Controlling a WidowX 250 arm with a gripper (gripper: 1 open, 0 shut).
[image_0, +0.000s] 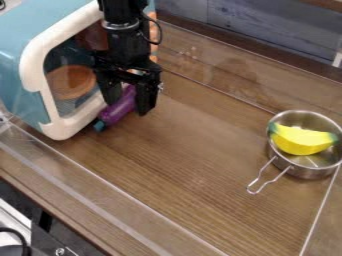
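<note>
My black gripper stands open just in front of a light blue toy microwave with a white rim, its fingers pointing down over a purple object with a blue tip. That object lies tilted on the wooden counter beside the microwave's opening, partly hidden by the gripper. An orange round item shows inside the microwave.
A steel pot with a wire handle holds a yellow banana-like toy at the right. The middle and front of the wooden counter are clear. A grey plank wall runs along the back.
</note>
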